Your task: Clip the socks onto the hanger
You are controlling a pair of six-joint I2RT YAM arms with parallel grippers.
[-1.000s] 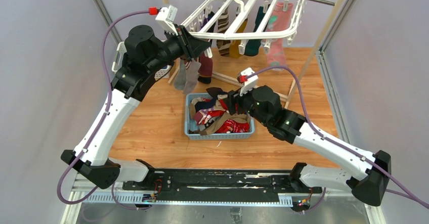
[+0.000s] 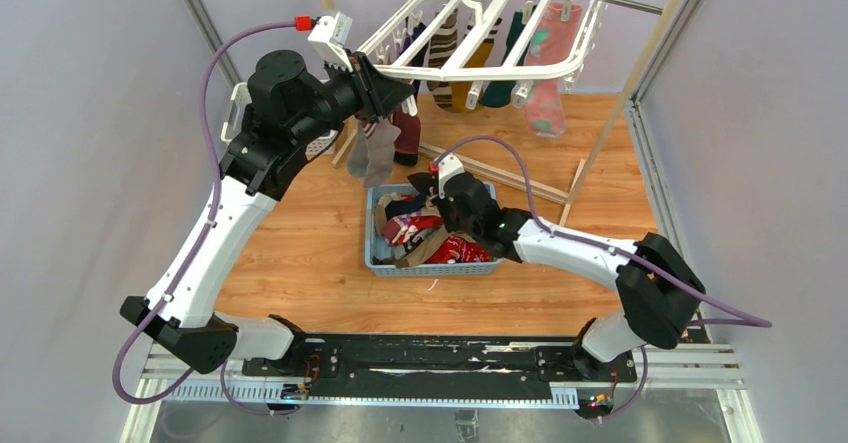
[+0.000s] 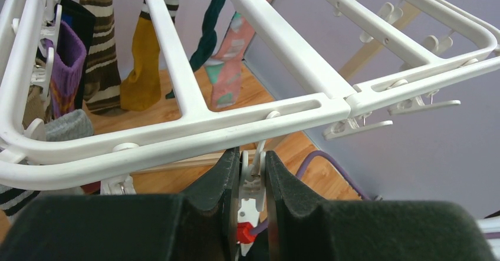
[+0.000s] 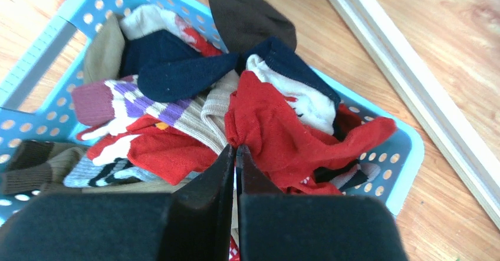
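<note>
The white hanger (image 2: 440, 71) hangs at the top of the scene. My left gripper is at its near bar, shut on a white clip (image 3: 252, 185) that carries no sock. Along the hanger hang several socks, among them a brown striped sock (image 3: 101, 49), a mustard sock (image 3: 141, 66) and a pink sock (image 2: 553, 53). Over the blue basket (image 4: 407, 172) my right gripper is shut, its tips against the edge of a red sock (image 4: 277, 131). Whether any cloth is pinched there cannot be made out.
Many more socks are heaped in the basket, including a dark sock (image 4: 250, 22) draped over its rim. A wooden bar (image 2: 490, 176) of the stand runs along the floor behind the basket. Bare floor (image 2: 300, 283) lies to the left.
My right arm has swung left and come down over the basket, its gripper now at the socks. Grey socks on the hanger's left have swayed. The left arm is still.
</note>
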